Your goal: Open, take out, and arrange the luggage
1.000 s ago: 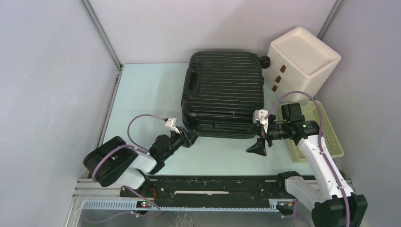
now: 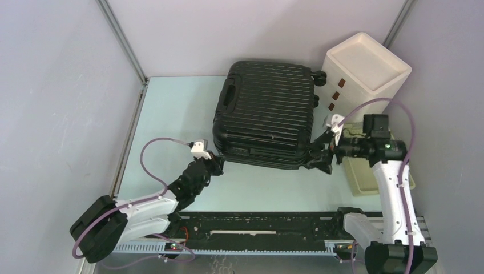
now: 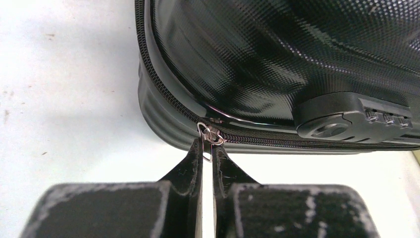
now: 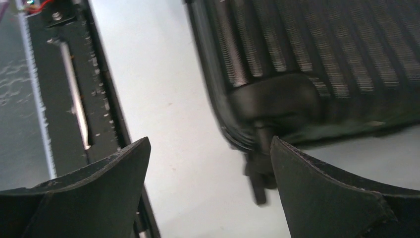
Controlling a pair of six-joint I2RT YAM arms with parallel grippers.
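Observation:
A black ribbed suitcase (image 2: 265,105) lies closed on the pale table, its wheels toward the right. At its front left corner, my left gripper (image 2: 221,164) is shut on a metal zipper pull (image 3: 207,131), seen clearly in the left wrist view. The dark zipper (image 3: 171,96) runs round that corner, and a combination lock (image 3: 354,119) sits on the front side. My right gripper is open with nothing between its fingers, near the suitcase's front right corner. A wheel (image 4: 257,173) shows beyond its fingers; the right wrist view is blurred.
A white drawer cabinet (image 2: 365,65) stands at the back right. Behind the right arm is a yellow-green basket (image 2: 365,185). Free table (image 2: 165,114) extends left of the suitcase and along its front.
My left gripper has moved left along the suitcase's front. The suitcase has shifted slightly left.

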